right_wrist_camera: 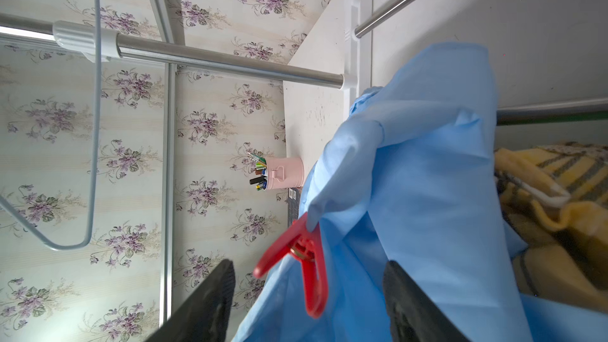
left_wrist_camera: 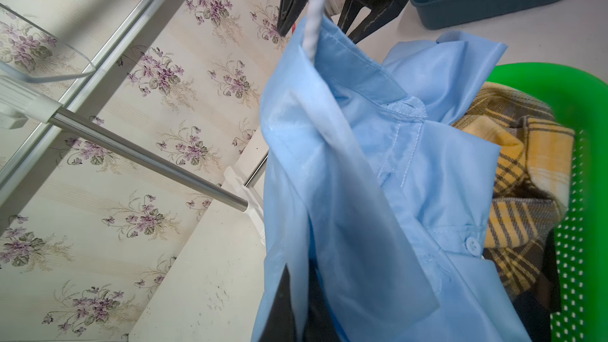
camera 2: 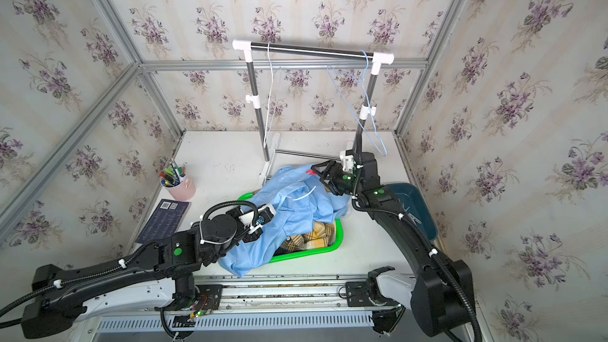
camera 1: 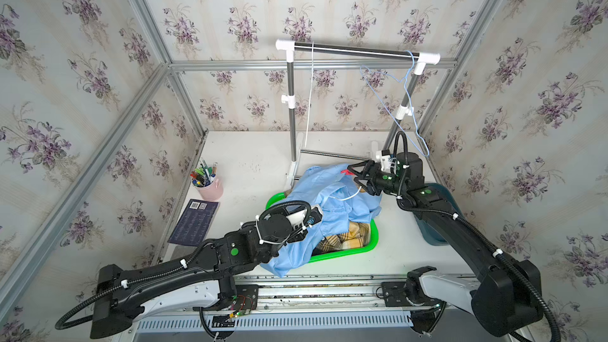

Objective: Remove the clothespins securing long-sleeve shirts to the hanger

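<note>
A light blue long-sleeve shirt (camera 1: 329,183) lies heaped over the green basket, with a white hanger (camera 1: 345,198) curving through it. In the right wrist view a red clothespin (right_wrist_camera: 302,259) is clipped on the shirt's edge. My right gripper stands part open, one finger on each side of the clothespin's handles, apparently not touching them. Over the shirt's near left part, my left gripper is shut, with a fold of blue cloth between its fingers. Loose shirt cloth partly hides those fingers.
The green basket (camera 1: 375,240) also holds yellow plaid cloth (camera 1: 354,237). At the right stands a teal bin (camera 2: 411,196) with clothespins inside. Behind rises a metal rack (camera 1: 354,49) with empty hangers. A pink pen cup (camera 1: 211,188) is at left.
</note>
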